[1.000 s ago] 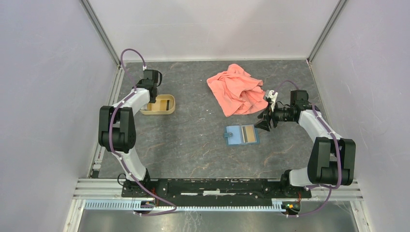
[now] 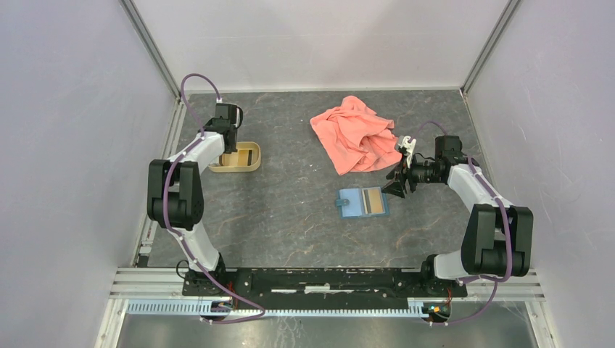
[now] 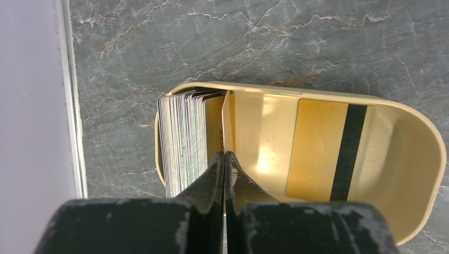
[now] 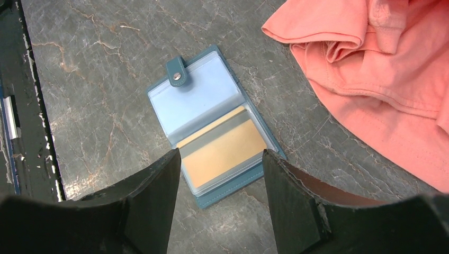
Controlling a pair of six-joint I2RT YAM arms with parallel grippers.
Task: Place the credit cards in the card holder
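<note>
In the left wrist view, my left gripper is shut on the edge of one gold card (image 3: 227, 119), which stands on edge beside the packed row of cards (image 3: 182, 137). That row fills the left end of a cream tray (image 3: 426, 129). Another gold card with a black stripe (image 3: 316, 143) lies flat on the tray floor. The right wrist view has the card holder (image 4: 201, 98) lying unfolded, blue-bordered, with a gold card (image 4: 225, 153) showing through its clear pocket. My right gripper is open above it, nothing between its fingers.
A crumpled pink cloth (image 2: 355, 134) lies behind the card holder (image 2: 362, 202). Bare grey table separates the tray (image 2: 255, 163) from the holder. A wall (image 3: 32, 106) rises close to the tray's left.
The tray shifted left in the top view.
</note>
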